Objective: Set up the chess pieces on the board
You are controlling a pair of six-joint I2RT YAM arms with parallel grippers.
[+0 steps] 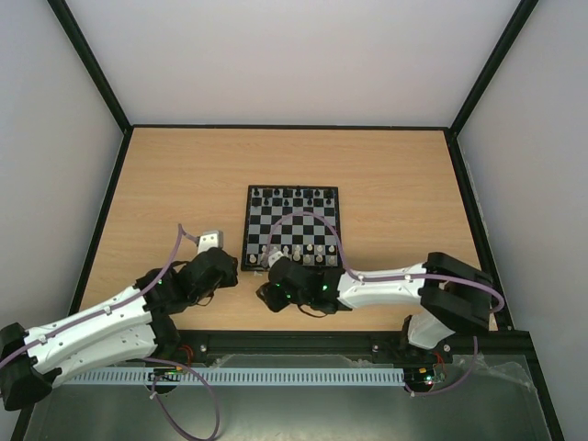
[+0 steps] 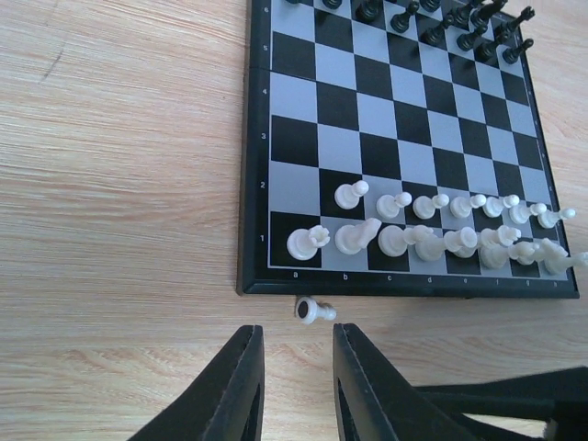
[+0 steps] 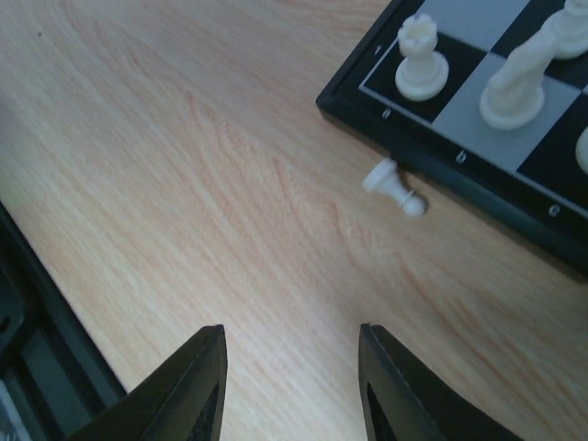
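Note:
A white pawn [image 2: 315,310] lies on its side on the wood just off the chessboard's near edge, close to the white rook [image 2: 308,243]. The chessboard [image 1: 293,220] has several white pawns standing in their row; the corner square in front of that rook is bare [image 2: 293,189]. My left gripper is open and empty, its fingertips appearing just short of the fallen pawn. My right gripper is open as well, with only bare table between its fingers; the pawn [image 3: 395,187] and board corner are beyond it, up and to the right.
Several black pieces [image 2: 432,28] stand at the far side of the board. The white back-row pieces [image 2: 441,243] are crowded along the near side. Bare wood [image 2: 119,202] lies left of the board. Both arms come near each other at the front.

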